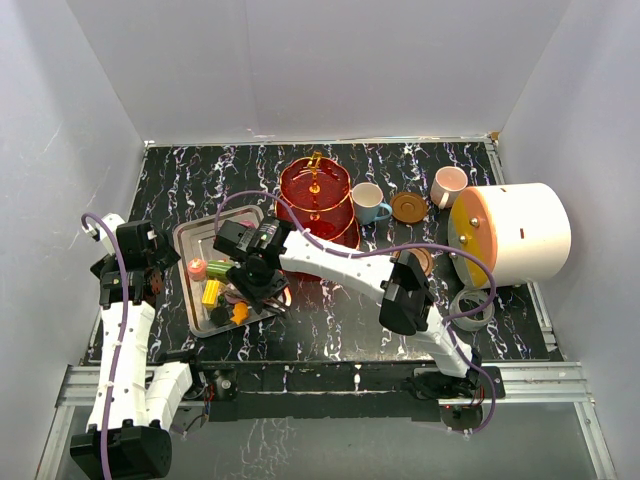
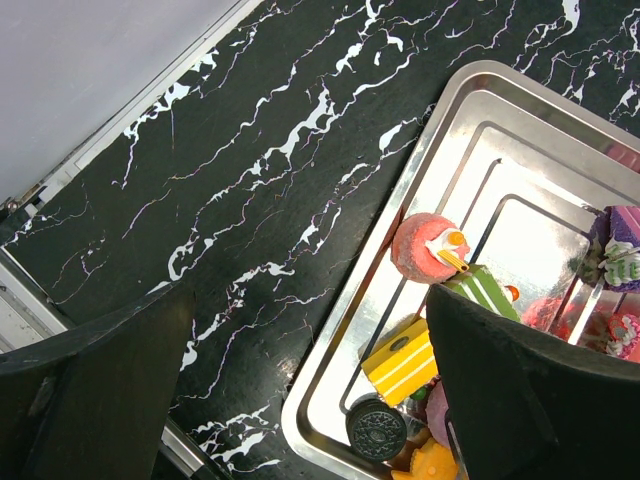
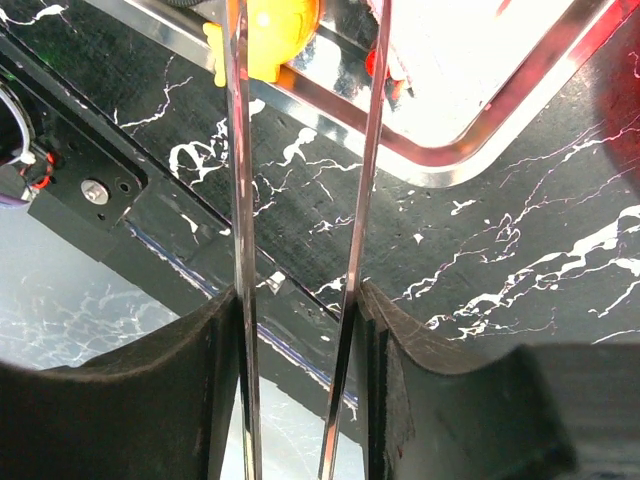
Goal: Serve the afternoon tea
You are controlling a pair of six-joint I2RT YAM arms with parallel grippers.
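Observation:
A metal tray (image 1: 182, 290) on the left of the table holds several toy treats. Among them are a pink round cake (image 2: 425, 246), a yellow cake block (image 2: 402, 360), a dark round biscuit (image 2: 377, 430) and an orange-yellow piece (image 3: 280, 38). My right gripper has metal tongs (image 3: 357, 230) between its fingers, their two strips apart. The tongs reach over the tray's near edge, flanking the orange-yellow piece; their tips are out of the right wrist view. Left of the tray, my left gripper stands open and empty. A red tiered stand (image 1: 313, 185) rises behind the right arm.
A white cup with a blue handle (image 1: 369, 203), a brown coaster (image 1: 409, 207) and a pink cup (image 1: 449, 186) stand right of the stand. A big white cylinder (image 1: 530, 235) and a tape roll (image 1: 472, 309) occupy the right side. Bare table (image 1: 330, 335) lies at front centre.

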